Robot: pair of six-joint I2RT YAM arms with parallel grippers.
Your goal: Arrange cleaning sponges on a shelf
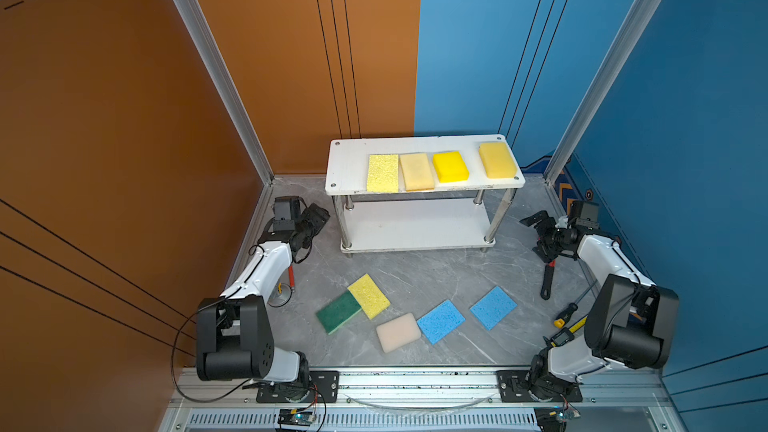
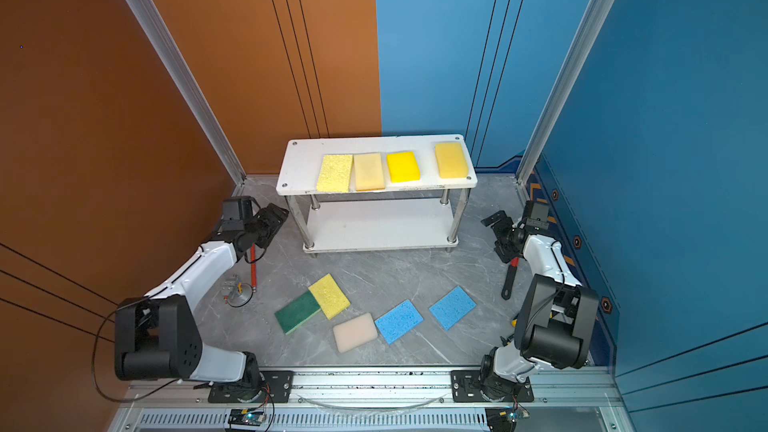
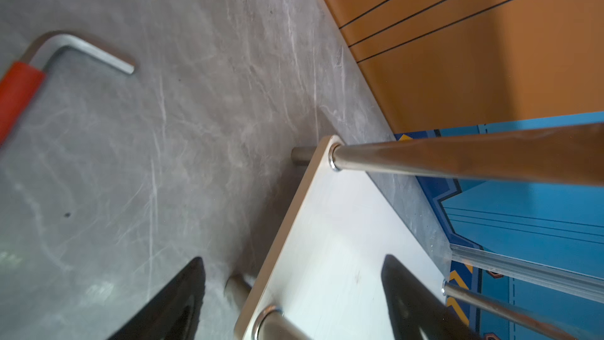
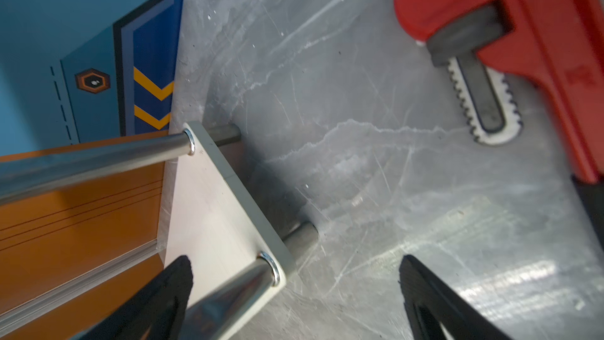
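The white two-tier shelf [image 1: 352, 160] holds a light yellow sponge [image 1: 382, 173], a pale sponge [image 1: 417, 171], a bright yellow sponge [image 1: 450, 166] and a golden sponge [image 1: 497, 160] on top. Its lower board [image 1: 412, 224] is bare. On the floor in front lie green [image 1: 338, 312], yellow [image 1: 369, 295] and pinkish [image 1: 398, 333] sponges, plus two blue sponges [image 1: 440, 321] [image 1: 493, 307]. My left gripper hangs apart beside the shelf's left end, fingers parted, nothing visible between them. My right gripper stands open beside the right end, empty.
A hex key [image 3: 94, 54] with red handle lies under the left arm. A red pipe wrench [image 4: 547, 37] and other tools lie by the right arm. Side and back walls enclose the area; grey floor surrounds the shelf.
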